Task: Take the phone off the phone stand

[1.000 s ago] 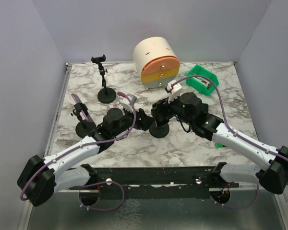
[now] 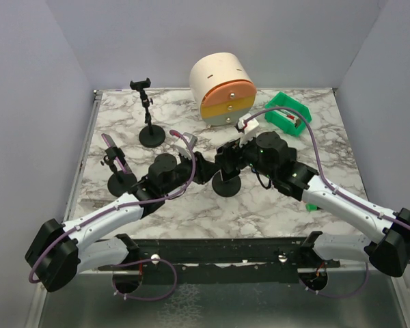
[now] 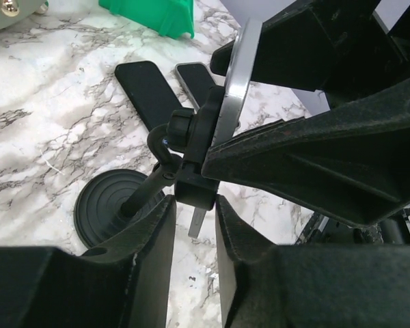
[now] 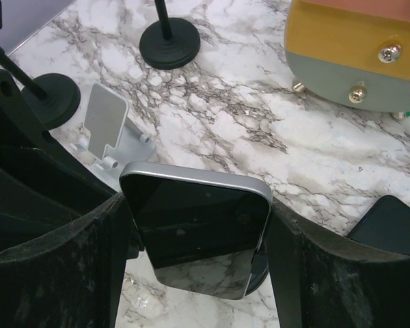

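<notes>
The phone stands upright in the black stand, whose round base (image 2: 226, 186) is at mid-table; in the left wrist view its silver edge (image 3: 236, 85) rises above the stand's clamp (image 3: 195, 184). My right gripper (image 2: 229, 157) is around the phone, a finger on each side; whether both press on it is unclear. My left gripper (image 2: 208, 171) is just left of the clamp, its fingertips (image 3: 219, 212) at the clamp's lower part, a little apart, one on each side of it.
Other stands (image 2: 152, 137) are at left, a drum-shaped drawer box (image 2: 222, 82) at back, a green tray (image 2: 287, 116) at back right. Two dark phones (image 3: 147, 92) lie behind the stand. Front table is clear.
My left gripper has shifted very slightly at the stand since a second ago. My right gripper and the phone look unchanged.
</notes>
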